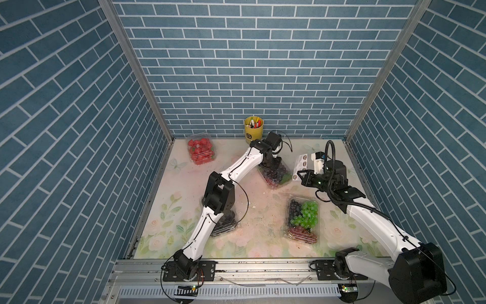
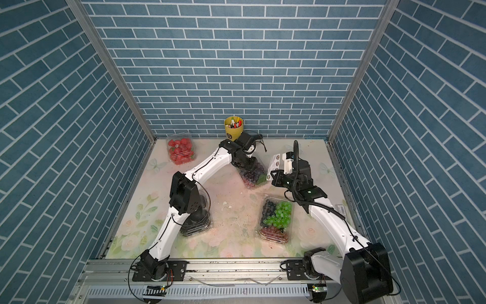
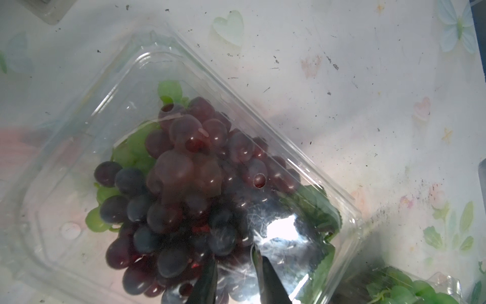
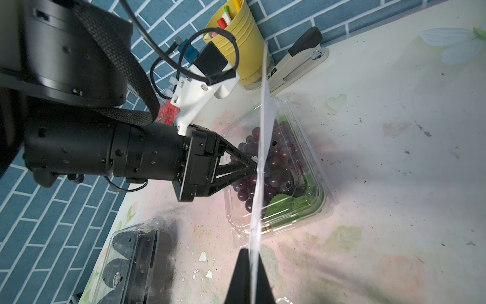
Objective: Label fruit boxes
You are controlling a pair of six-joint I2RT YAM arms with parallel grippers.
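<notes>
A clear box of dark grapes (image 3: 177, 202) with green leaves lies under my left gripper, whose fingers stand slightly apart over the lid. Whether they touch the lid I cannot tell. My right gripper is shut on a thin white label sheet (image 1: 301, 164) that shows several dark oval labels in the top views. Edge-on in the right wrist view, the sheet (image 4: 257, 212) rises upright between the fingers, close beside the left gripper's tips. No label shows clearly on the grape box.
A box of mixed grapes (image 1: 302, 223) lies at front right, strawberries (image 1: 201, 150) at back left. A box of dark fruit (image 2: 196, 223) sits partly under the left arm. Behind are a yellow pen bucket (image 1: 253, 132) and a stapler (image 4: 298, 60). The table's front middle is clear.
</notes>
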